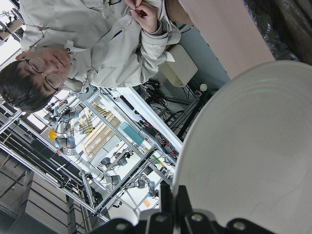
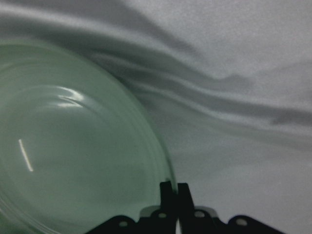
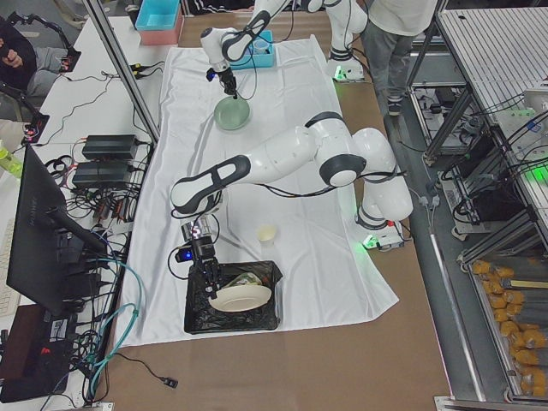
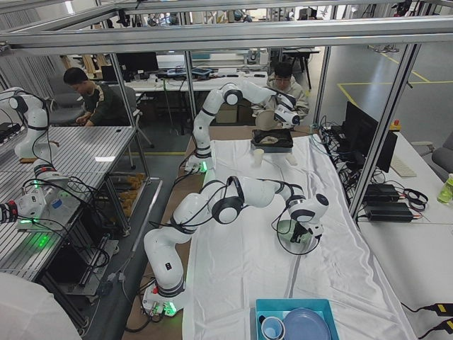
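A cream plate point(image 3: 244, 299) is tilted over the black lined bin point(image 3: 190, 318), with my left gripper point(image 3: 211, 291) shut on its rim; in the left wrist view the plate point(image 1: 248, 136) fills the right side. At the far end of the cloth, my right gripper is shut on the rim of a green plate point(image 2: 78, 141), also seen as a green plate point(image 3: 231, 120) in the camera left view.
A cream cup point(image 3: 267, 232) stands on the white cloth. A blue bin point(image 4: 260, 312) holding a blue plate point(image 4: 306, 326) and a cup point(image 4: 273, 328) is beside the right arm. The cloth's middle is mostly clear.
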